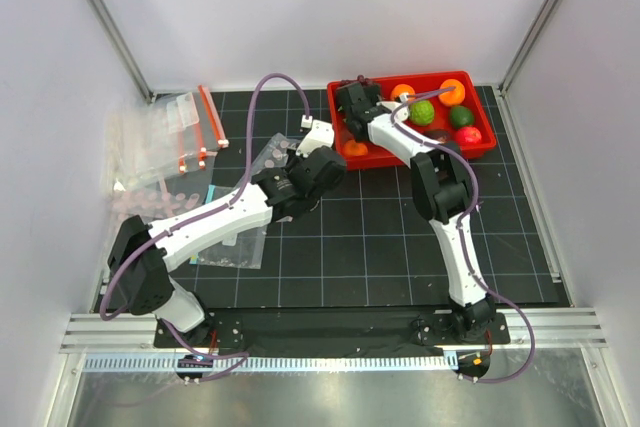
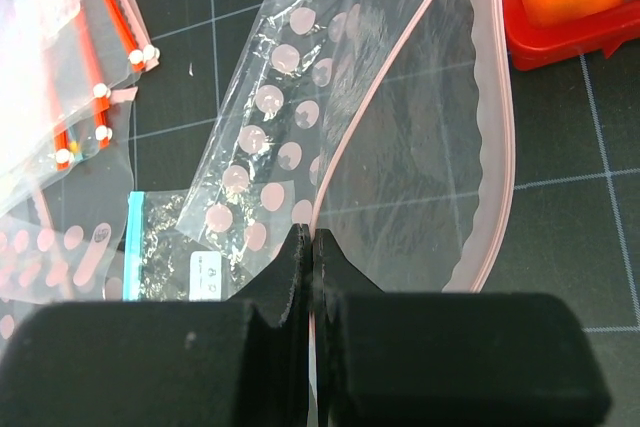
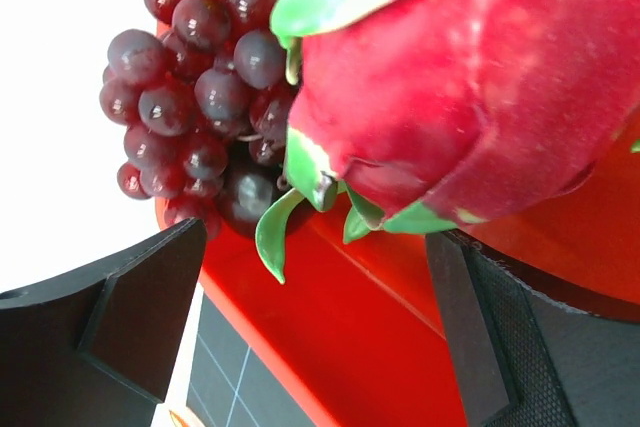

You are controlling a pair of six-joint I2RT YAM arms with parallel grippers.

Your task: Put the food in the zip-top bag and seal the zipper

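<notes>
In the left wrist view a clear zip top bag point(image 2: 430, 147) with a pink rim hangs with its mouth spread, and my left gripper is shut on the rim's near edge. Over the red basket point(image 1: 482, 147), my right gripper stands wide open with nothing between its fingers. A dragon fruit point(image 3: 470, 87) with green leaf tips fills the upper right of the right wrist view, just beyond the fingers. Dark grapes point(image 3: 190, 87) lie left of it. From above, the right arm covers most of the dragon fruit and grapes.
The basket also holds an orange persimmon point(image 1: 355, 148), a green fruit point(image 1: 421, 113), an avocado point(image 1: 461, 116), a red apple point(image 1: 467, 135) and oranges point(image 1: 452, 93). Flat spare bags point(image 1: 165, 147) lie at the left. The table's front right is bare.
</notes>
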